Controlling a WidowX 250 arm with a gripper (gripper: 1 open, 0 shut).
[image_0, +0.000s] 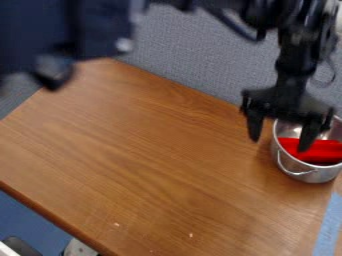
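My gripper (278, 126) is open and low at the right side, its dark, blurred fingers over the steel pot (302, 171). A red object (318, 157) lies inside the pot, below the fingers. One finger is at or just outside the pot's left rim, the other over the red object; whether either touches cannot be told.
The wooden table (134, 170) is bare to the left and middle. A grey padded wall (214, 60) runs behind it. A dark blurred shape covers the top left. A blue strip (325, 228) lies at the right edge below the pot.
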